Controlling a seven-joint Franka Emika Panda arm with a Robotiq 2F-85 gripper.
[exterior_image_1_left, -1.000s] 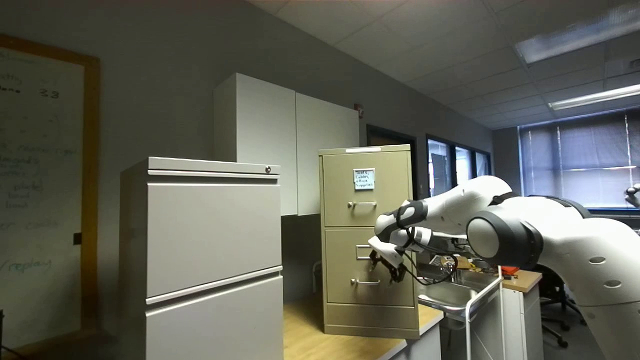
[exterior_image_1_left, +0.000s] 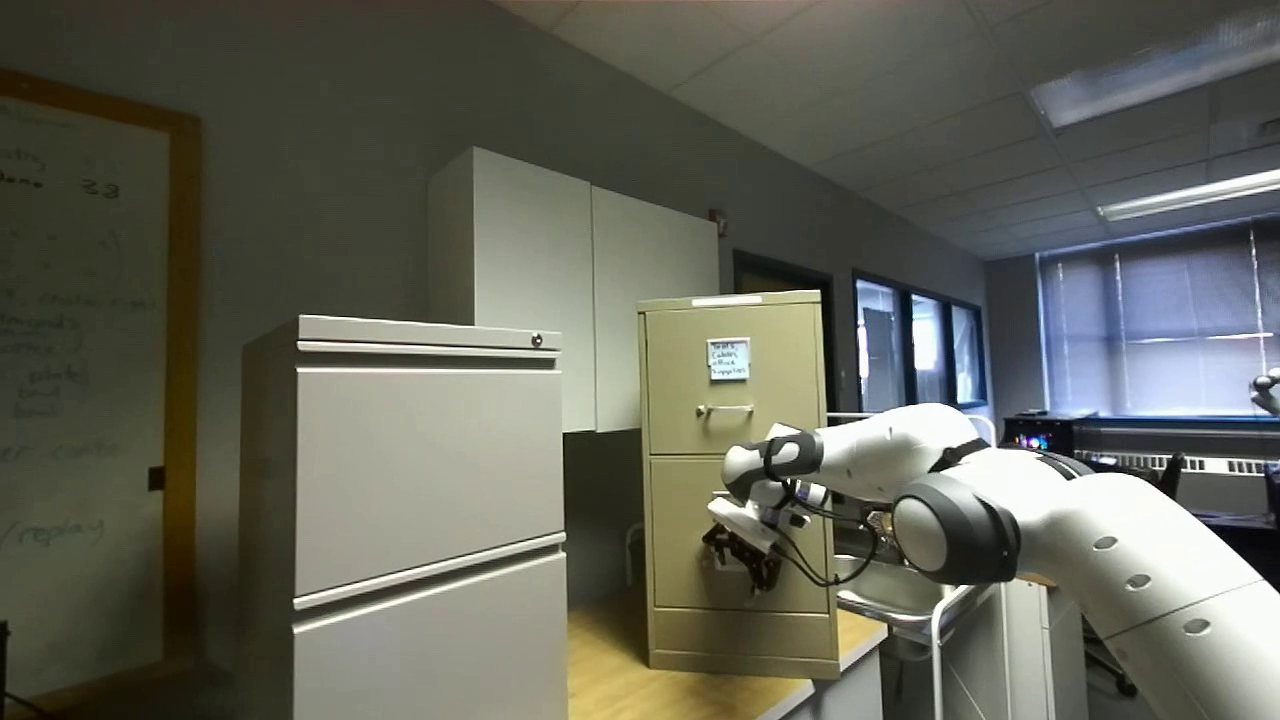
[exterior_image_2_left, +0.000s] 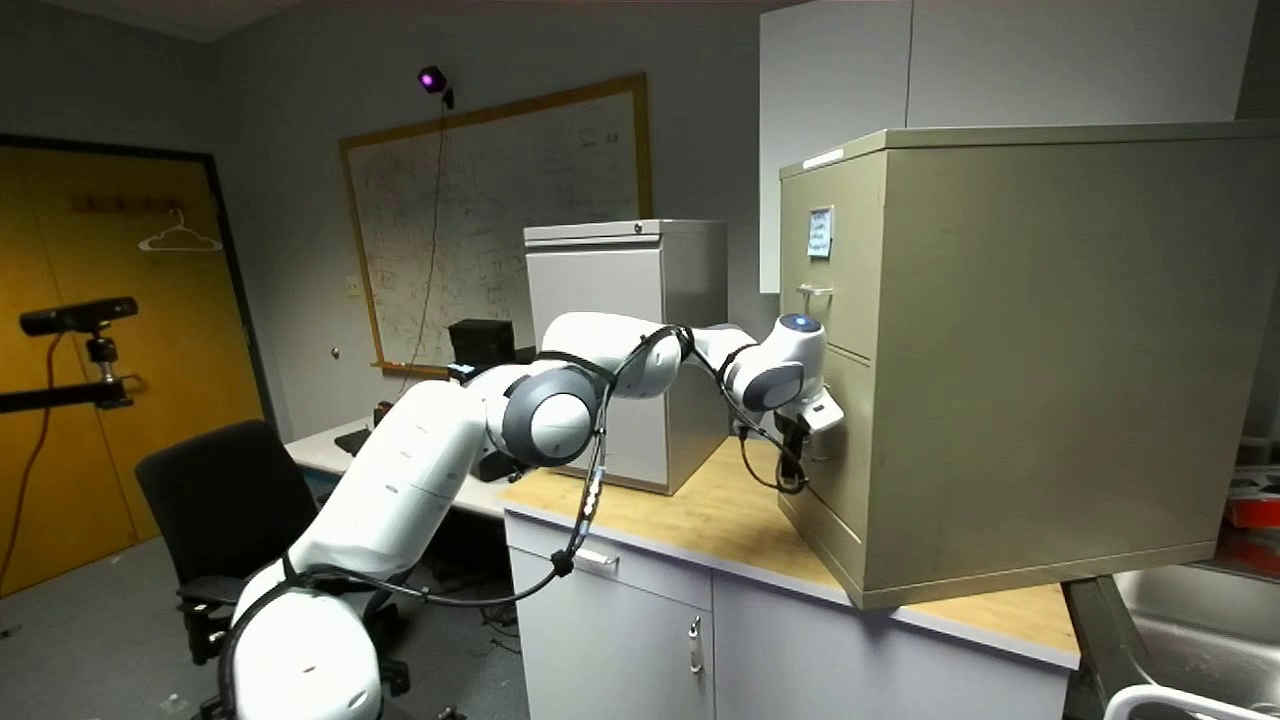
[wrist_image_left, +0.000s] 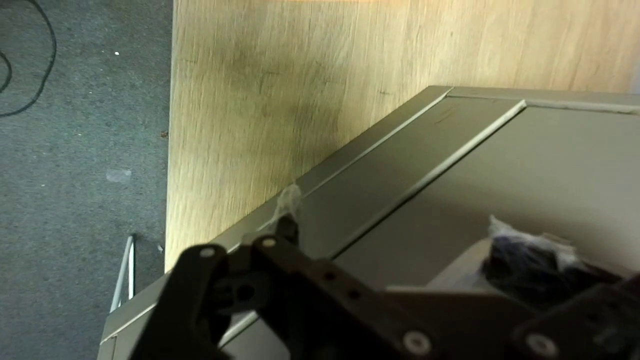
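A tan two-drawer filing cabinet (exterior_image_1_left: 738, 636) stands on the wooden counter. My gripper (exterior_image_1_left: 739, 566) is in front of its lower drawer, tilted downward, and covers the lower drawer's handle in exterior view 1. Seen from the wrist, the fingers of the gripper are spread well apart over the cabinet front (wrist_image_left: 420, 240). A pale, blurred piece shows beside the right finger; whether it is the handle cannot be told. Both drawers look shut, and the upper drawer's handle (exterior_image_1_left: 726, 410) is clear of the arm.
A grey filing cabinet (exterior_image_1_left: 426, 468) stands to the left of the tan one in exterior view 1. Bare counter (exterior_image_2_left: 744, 510) lies before the tan cabinet, with its edge dropping to the floor. A sink (exterior_image_2_left: 1188, 624) is at the right.
My arm has come lower and to the left in exterior view 1. The gripper now covers the lower handle, which was in plain sight before. The cabinet stands as before.
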